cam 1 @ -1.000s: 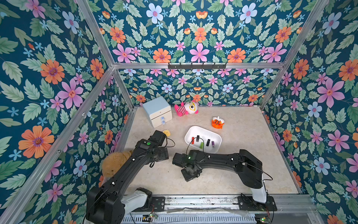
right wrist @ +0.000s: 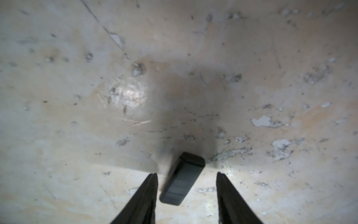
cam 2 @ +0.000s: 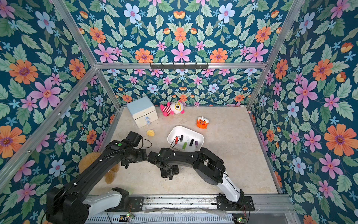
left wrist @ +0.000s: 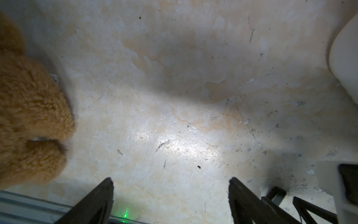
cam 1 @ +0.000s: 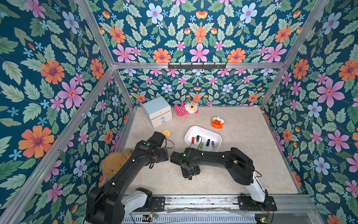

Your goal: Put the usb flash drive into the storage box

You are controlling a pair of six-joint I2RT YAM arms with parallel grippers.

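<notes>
A black flash drive (right wrist: 181, 179) lies on the table in the right wrist view, between and just beyond the open fingers of my right gripper, which points down over it. The white storage box (cam 1: 201, 132) stands behind my right arm, holding several small sticks in red, black, green and purple. My left gripper stands open above bare table at the centre-left, with nothing between its fingers.
A brown plush bear (left wrist: 33, 112) lies at the left. A blue-lidded box (cam 1: 156, 108), pink plush toy (cam 1: 186, 108), orange toy (cam 1: 217, 122) and small yellow thing (cam 1: 166, 133) stand farther back. The right of the table is clear.
My right arm has moved slightly left, with its elbow and base swinging the same way. The left arm is nearly still.
</notes>
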